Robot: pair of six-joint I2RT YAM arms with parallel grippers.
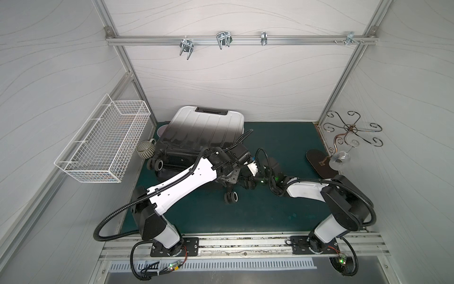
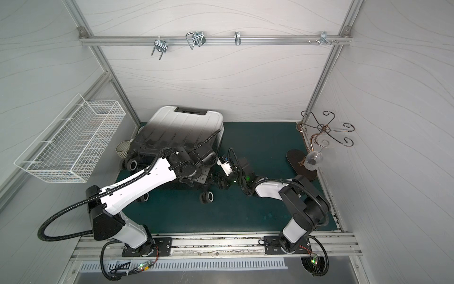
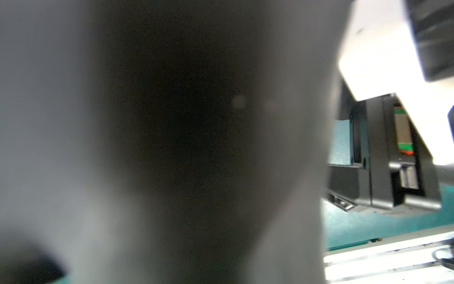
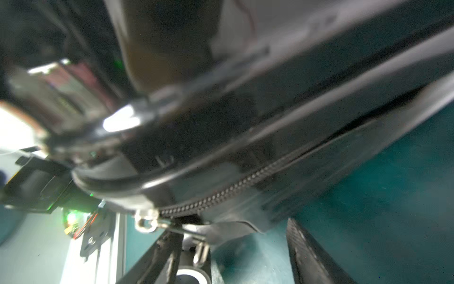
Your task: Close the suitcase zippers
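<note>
The suitcase [image 1: 203,127], silver fading to black, lies on the green mat, its near side covered by my left arm. In the right wrist view its zipper [image 4: 227,191] runs along the dark side up to a corner, where a metal zipper pull [image 4: 189,232] dangles. My right gripper stands open just below that corner, the pull close to its left-hand finger [image 4: 165,260]. My left gripper [image 1: 231,179] is at the suitcase's near right corner. A dark blur fills most of the left wrist view, hiding its fingers and anything between them.
A striped mug [image 1: 145,148] is left of the suitcase, below a white wire basket [image 1: 99,142] on the wall. A brown oval board [image 1: 321,165] and a glass [image 1: 339,161] stand by the right wall. The mat's right half [image 1: 283,137] is mostly clear.
</note>
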